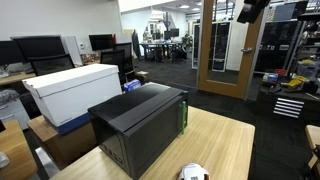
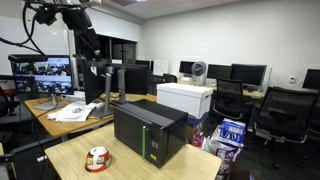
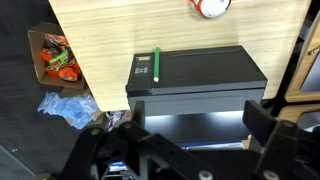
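A black microwave (image 1: pixel 138 125) stands on the wooden table, a green strip (image 2: pixel 143 141) running down its front. Beside it on the bare tabletop sits a red and white bowl-shaped item (image 2: pixel 97 159), which shows at the top edge of the wrist view. My gripper hangs high above the microwave, its fingers wide apart and nothing between them. In the second exterior view the arm reaches in from the upper left, well clear of the table. Only part of the gripper shows at the top right of the first exterior view.
A white lidded box (image 1: pixel 74 90) stands behind the microwave. On the floor by the table are a box of red packages (image 3: pixel 62 62) and a plastic bag (image 3: pixel 68 108). The tabletop (image 1: pixel 215 140) in front of the microwave is mostly free.
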